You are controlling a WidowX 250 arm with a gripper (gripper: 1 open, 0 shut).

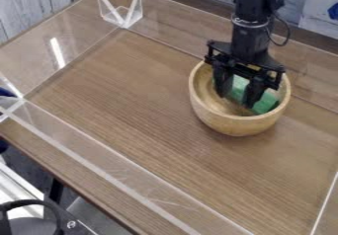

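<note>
A round wooden bowl [227, 122] stands on the right half of the wooden table. A green object [263, 104] lies inside it. My black gripper [246, 82] reaches down from the top over the bowl, its fingers at or around the green object and partly covering it. I cannot tell whether they are closed on it.
The wooden table [113, 101] is mostly bare to the left and front. A clear plastic V-shaped item [121, 9] is at the back left edge. Black hardware sits at the bottom-left corner.
</note>
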